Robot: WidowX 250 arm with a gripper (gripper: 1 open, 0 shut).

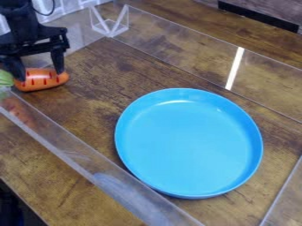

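My black gripper [35, 60] is at the upper left, over an orange toy carrot [42, 79] with dark markings that lies on the wooden table. Whether the fingers are open or shut on the carrot is hard to tell. A green part [5, 81] shows at the left edge beside the carrot. A large blue plate [189, 141] lies on the right half of the table.
Clear low plastic walls border the work area, one running diagonally along the lower left [83, 159], others along the back and right. The table between carrot and plate is bare.
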